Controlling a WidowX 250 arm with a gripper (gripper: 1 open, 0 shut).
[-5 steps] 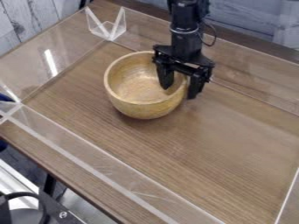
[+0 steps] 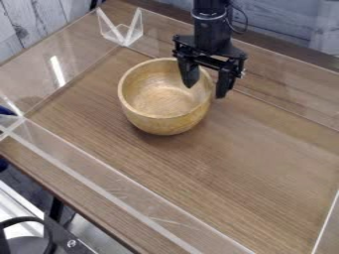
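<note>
A large tan bowl point(image 2: 159, 104) sits on the wooden table point(image 2: 212, 189), left of and above the middle. The black gripper point(image 2: 205, 71) comes down from the top, over the bowl's back right rim, with its fingers around and just right of the rim. It is open, and holds nothing.
A clear angular piece point(image 2: 121, 27) lies at the back left. The front and right of the table are clear. A black cable point(image 2: 27, 230) shows at the lower left, off the table's edge.
The gripper has shifted slightly up and back since a second ago, and looks a little higher against the bowl's rim. The bowl is almost unchanged.
</note>
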